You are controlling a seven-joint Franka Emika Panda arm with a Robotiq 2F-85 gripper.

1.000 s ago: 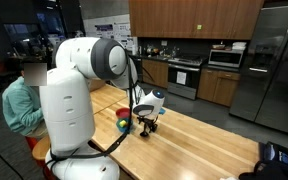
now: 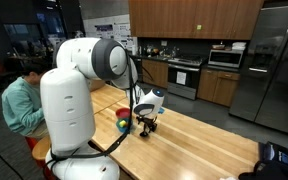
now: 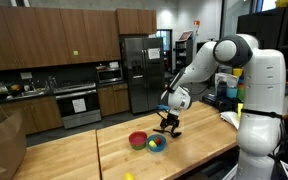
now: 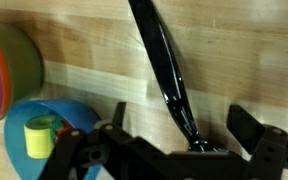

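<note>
A long, narrow, glossy black object (image 4: 166, 65) lies on the wooden table in the wrist view, running from the top middle down to the gap between my fingers. My gripper is open above its lower end, one finger on each side, both apart from it. The lowest part of the object is partly hidden by the gripper body. From outside, the gripper (image 3: 171, 128) is low over the table, to the right of the bowls; the black object is too small there to make out clearly.
Beside the gripper stand a blue bowl (image 4: 23, 166) holding small yellow, green and red things, and a red bowl (image 3: 137, 139). Something yellow (image 3: 129, 176) lies near the table's front edge. To the gripper's right in exterior view 1, the table (image 2: 199, 150) is mostly clear.
</note>
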